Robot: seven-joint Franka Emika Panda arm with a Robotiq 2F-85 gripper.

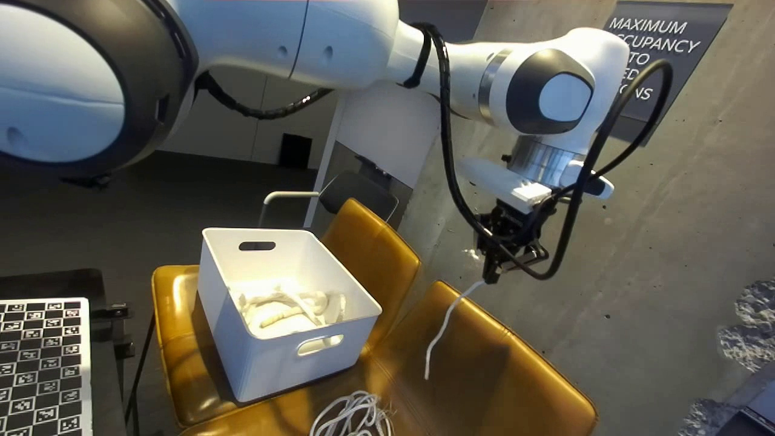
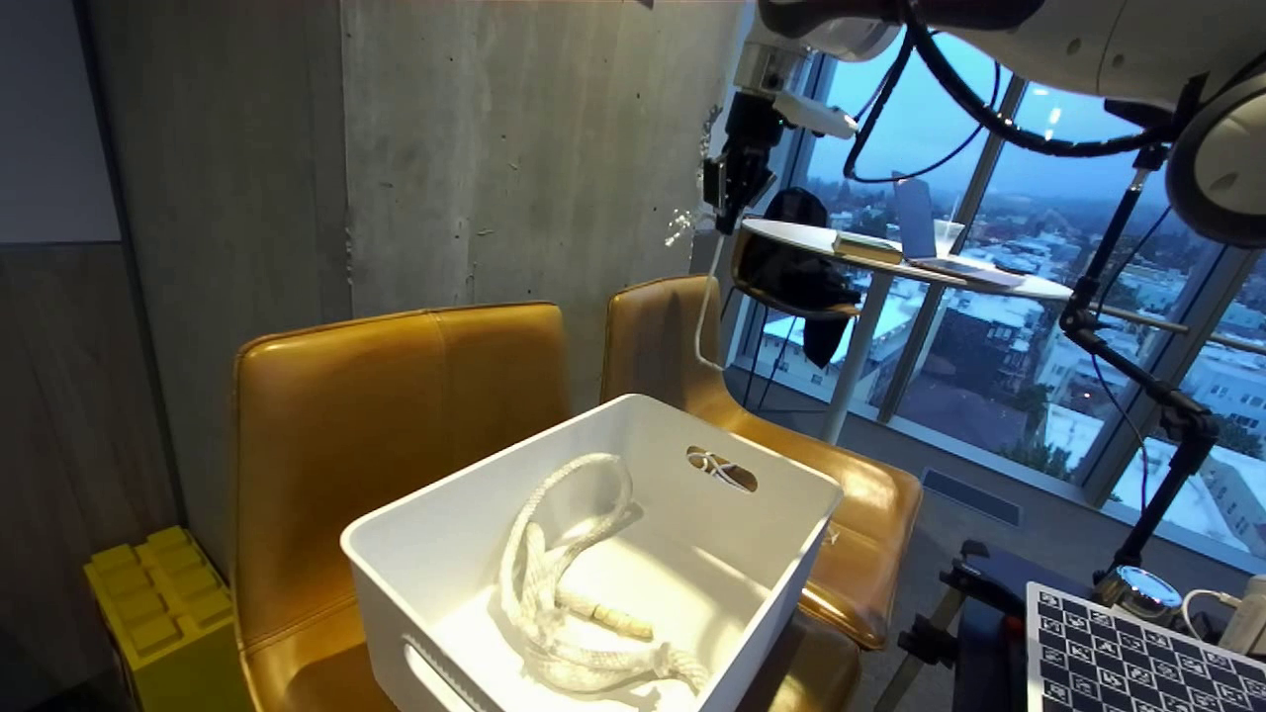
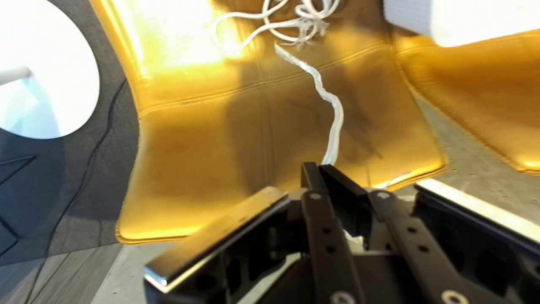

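High over the right-hand brown chair, my gripper (image 1: 492, 277) is shut on a single white cord (image 1: 444, 327), which dangles below the fingertips with its lower end free. The wrist view shows the cord (image 3: 336, 119) running out from between the closed fingers. In exterior view 2 my gripper (image 2: 725, 227) hangs to the back right of the white bin, with the cord (image 2: 702, 314) drooping beneath. The white bin (image 2: 760, 415) stands on the neighbouring chair, clear of the cord. Inside it lies a thick whitish rope (image 2: 534, 581), partly coiled.
A loose bundle of thin white cord (image 1: 353, 415) lies on the right chair's seat. Tan chair backs (image 2: 404, 439) rise behind the bin. A patterned board (image 1: 43, 363) lies at the left, and a concrete wall (image 1: 654, 254) stands behind the arm. The bin's top is uncovered.
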